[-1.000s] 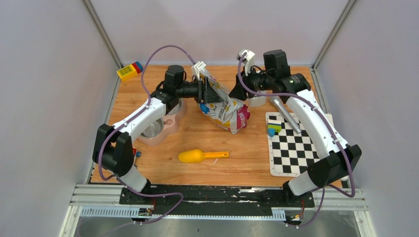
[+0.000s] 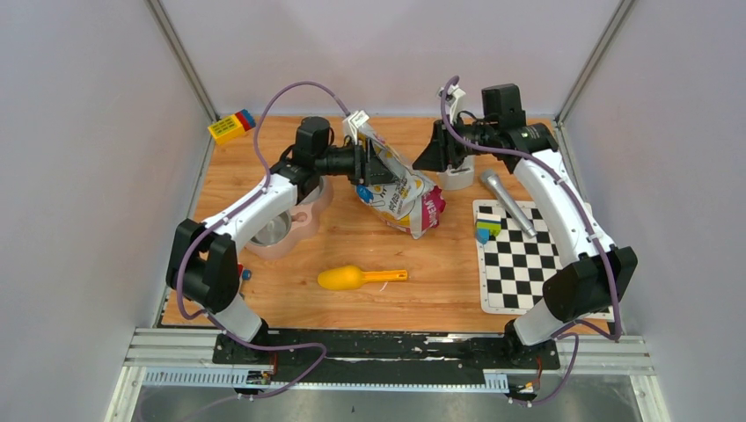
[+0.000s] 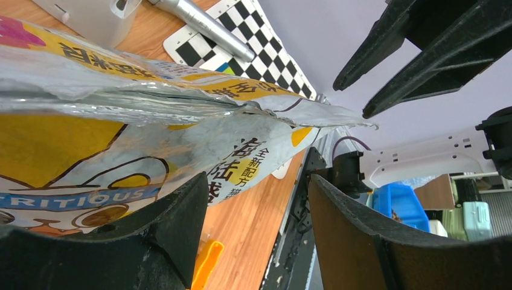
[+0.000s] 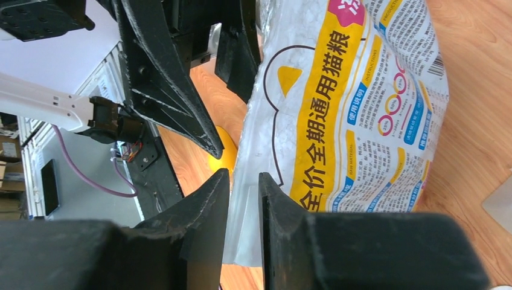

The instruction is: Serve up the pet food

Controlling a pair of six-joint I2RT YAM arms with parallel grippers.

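The pet food bag (image 2: 400, 207), printed white and yellow, stands tilted mid-table, its crimped top edge showing in the left wrist view. My left gripper is open at the bag's upper part, a wide gap showing between its fingers. Close to the bag's top corner is my right gripper, partly open; in the right wrist view, the bag's pale top strip (image 4: 243, 229) shows through its narrow gap. A yellow scoop (image 2: 352, 278) lies in front of the bag. Partly under the left arm sits the pink feeder (image 2: 303, 227) with metal bowls (image 2: 274, 230).
A white object (image 2: 457, 178) and a grey tube (image 2: 508, 204) lie to the right of the bag. The checkered board (image 2: 519, 277) carries small toy bricks (image 2: 486, 227). A yellow brick toy (image 2: 227, 128) sits at the back left. Bare wood surrounds the scoop.
My right arm and gripper have shifted slightly to the right and toward the back. The left arm, bag and scoop look unmoved.
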